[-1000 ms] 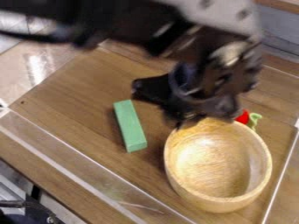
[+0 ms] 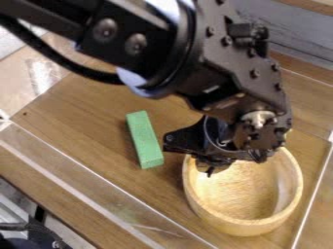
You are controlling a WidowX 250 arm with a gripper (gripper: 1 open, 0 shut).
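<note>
My black gripper [image 2: 224, 146] hangs low over the back rim of a round pale wooden bowl [image 2: 240, 199], its lower parts partly covering that rim. It looks shut, and I see nothing held between its fingers, though the arm hides much of that area. A green rectangular block [image 2: 144, 138] lies on the wooden board to the left of the bowl. The red object seen earlier behind the bowl is hidden by the gripper.
The wooden board [image 2: 92, 136] is clear to the left and behind the block. A clear plastic edge runs along the front left. A grey wall stands at the back right.
The gripper has moved down and toward the bowl, now over its back rim. The red object behind the bowl has become hidden. The bowl and green block stayed in place.
</note>
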